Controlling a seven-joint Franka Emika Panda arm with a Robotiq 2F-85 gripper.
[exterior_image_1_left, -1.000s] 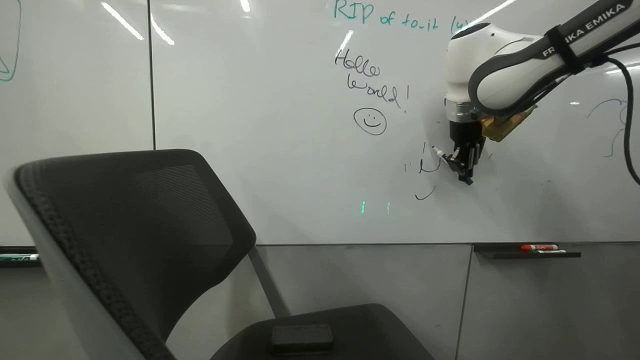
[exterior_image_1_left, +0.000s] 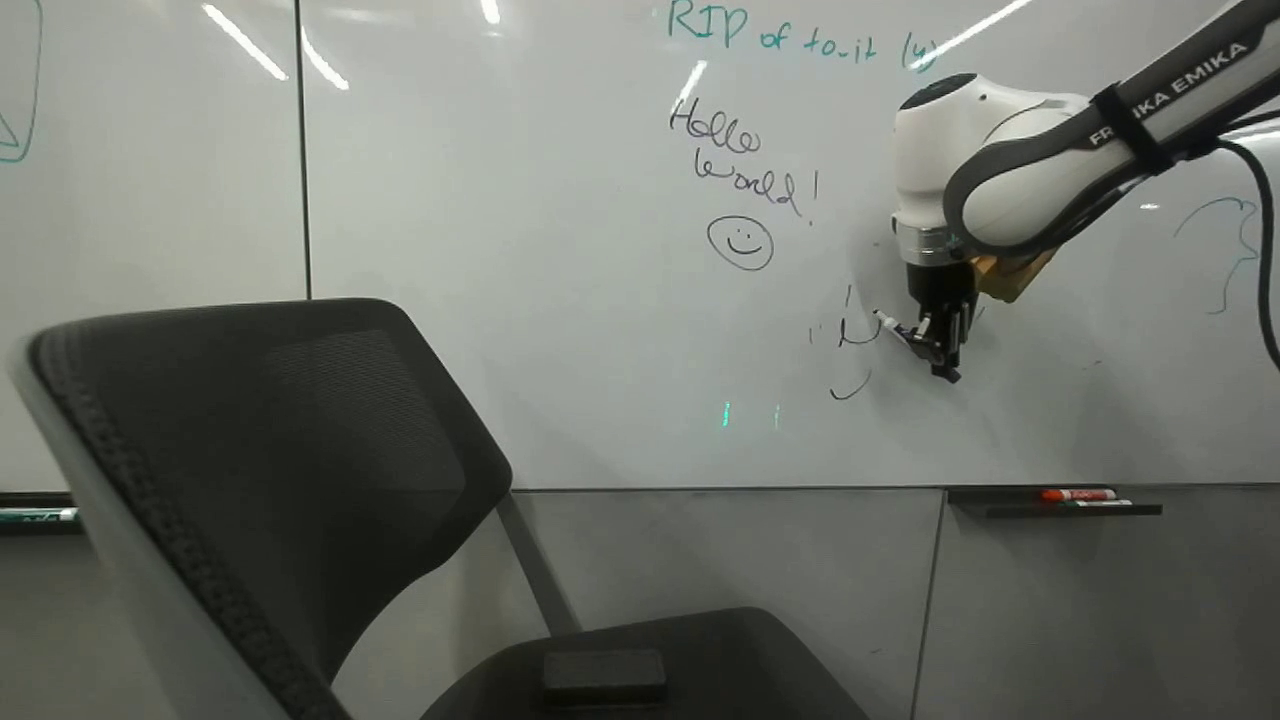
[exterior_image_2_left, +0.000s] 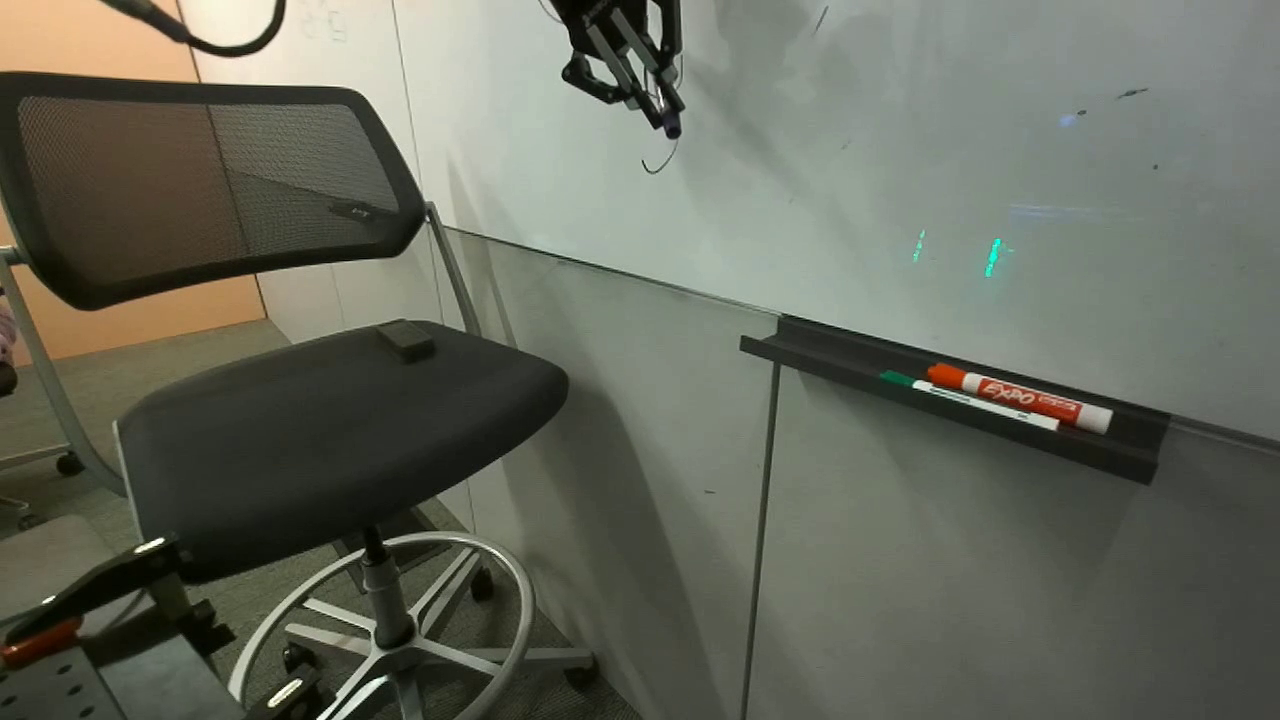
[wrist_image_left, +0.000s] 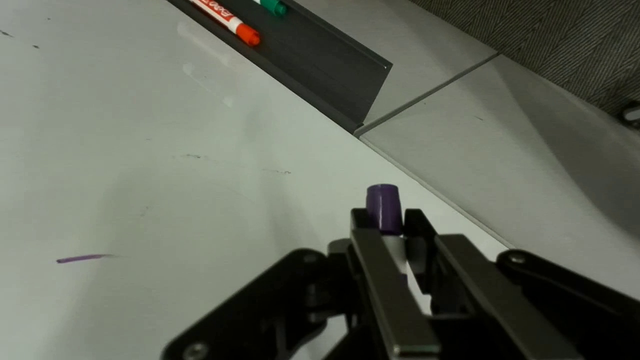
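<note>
My gripper is shut on a white marker with a purple end (wrist_image_left: 384, 204); the end pokes out just past the fingertips in the wrist view. In exterior view 1 the marker's white other end (exterior_image_1_left: 885, 320) sticks out up and left from the gripper (exterior_image_1_left: 943, 360), in front of the whiteboard (exterior_image_1_left: 540, 312). Small pen strokes and a curved line (exterior_image_1_left: 852, 389) lie just left of the gripper. From exterior view 2 the gripper (exterior_image_2_left: 662, 110) hangs at the top, with a dark curve (exterior_image_2_left: 657, 163) just below it. Whether the marker touches the board cannot be told.
Below the board, a dark tray (exterior_image_2_left: 840, 360) carries a red Expo marker (exterior_image_2_left: 1020, 394) and a green-capped one (exterior_image_2_left: 972, 402). An office chair (exterior_image_1_left: 276, 468) stands in front at the left, a dark block (exterior_image_1_left: 603, 677) on its seat. A purple stroke (wrist_image_left: 83, 258) marks the board.
The arm and gripper have moved down and slightly right along the board, with the marker still held. The writing on the board looks unchanged.
</note>
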